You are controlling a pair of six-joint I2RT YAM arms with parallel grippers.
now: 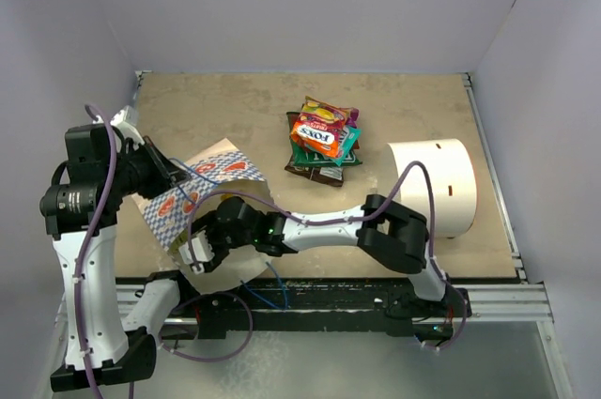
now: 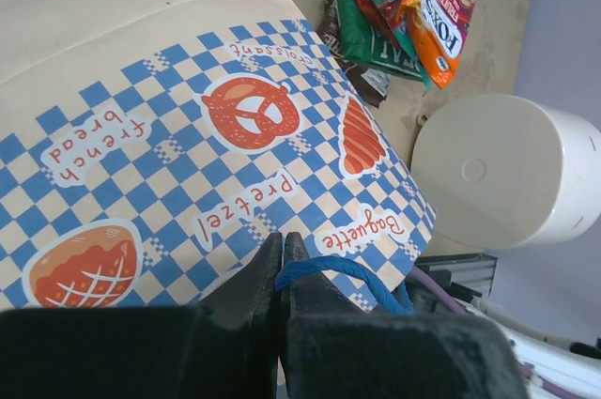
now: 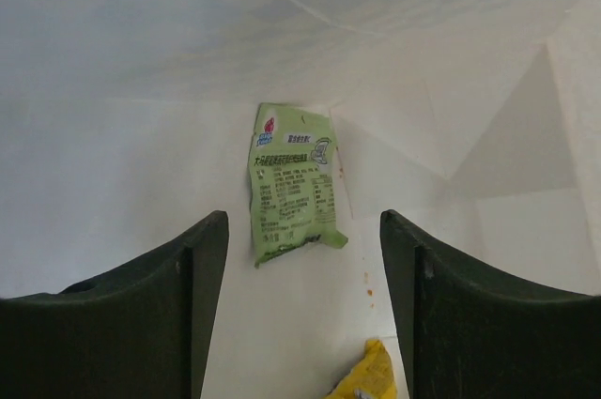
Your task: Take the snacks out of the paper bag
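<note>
The checkered paper bag (image 1: 175, 209) lies on its side at the table's left, its mouth facing the front. My left gripper is shut, with the bag's blue handle (image 2: 349, 269) running across its fingertips. Inside the bag, in the right wrist view, a green snack packet (image 3: 292, 183) lies flat, and the edge of a yellow packet (image 3: 369, 375) shows lower down. My right gripper is inside the bag's mouth, its fingers apart and the green packet beyond them with nothing held. In the top view the right arm hides most of the opening.
A heap of snack packets, an orange one (image 1: 317, 133) on top, lies at the table's middle back. A white cylinder (image 1: 437, 187) rests at the right. Bare table (image 1: 225, 103) is free at the back left.
</note>
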